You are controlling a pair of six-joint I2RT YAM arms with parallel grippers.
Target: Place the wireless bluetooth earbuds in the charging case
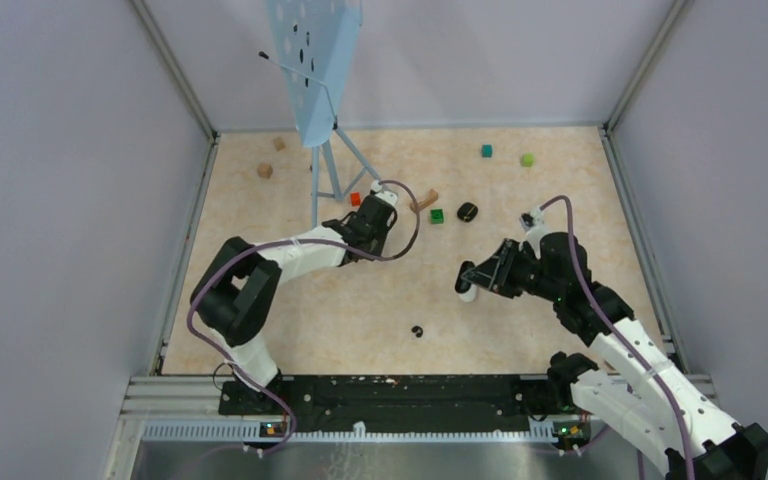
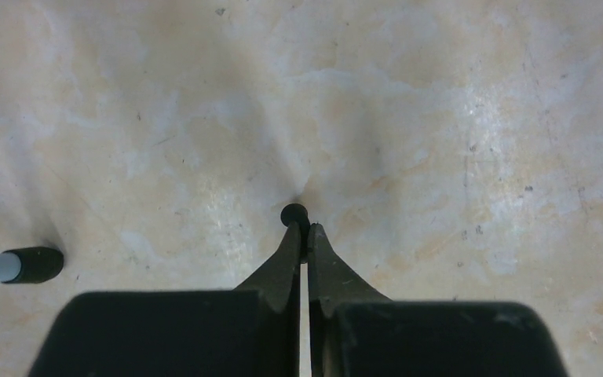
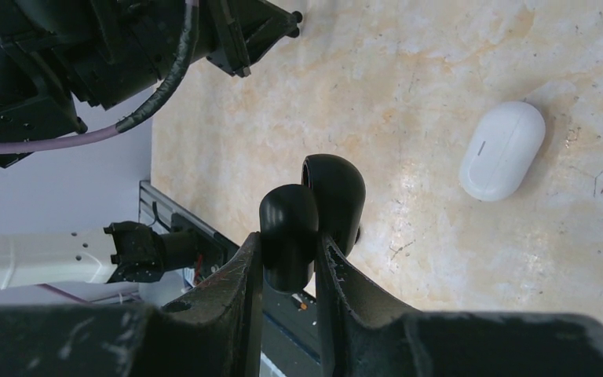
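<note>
A small black earbud point(image 2: 294, 214) is pinched at the fingertips of my left gripper, just over the tabletop; part of it is hidden by the fingers. My right gripper is shut on a black charging case point(image 3: 292, 216), its lid point(image 3: 338, 192) hinged open behind the body. The case is raised off the table, and its slots face away from the right wrist view. Another small black earbud point(image 1: 417, 331) lies at the front middle of the table.
Below the held case lies a white case point(image 3: 502, 151). Further back are a black oval case point(image 1: 467, 212), a green cube point(image 1: 436, 216) and a wooden piece point(image 1: 424, 200). A blue stand point(image 1: 328, 165) rises close behind the left arm. The front middle is mostly clear.
</note>
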